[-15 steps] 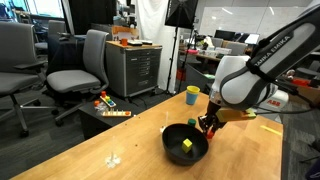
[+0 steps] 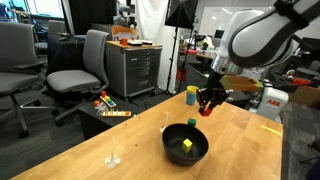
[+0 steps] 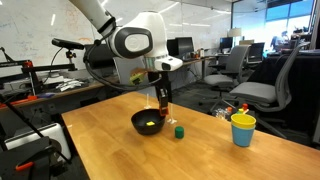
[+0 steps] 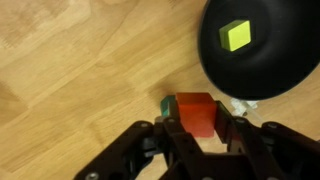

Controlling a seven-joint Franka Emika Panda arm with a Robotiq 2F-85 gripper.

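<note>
Between its two fingers my gripper is shut on a red block (image 4: 197,114), seen close up in the wrist view. Exterior view 1 has the red block (image 2: 205,110) held above the table, behind and right of a black bowl (image 2: 182,156). A yellow block (image 4: 236,36) lies inside the black bowl (image 4: 212,70). A small green object (image 3: 179,132) stands on the table beside the bowl, and is partly hidden behind the held block in the wrist view.
Yellow and blue stacked cups (image 3: 243,130) stand farther along the wooden table (image 3: 110,145). A tray of coloured items (image 2: 103,104) sits at the table's edge in exterior view 1. Much of the near table is bare.
My gripper has risen with the red block in it, from low beside the bowl to clear above the table. The bowl and yellow block have stayed put.
</note>
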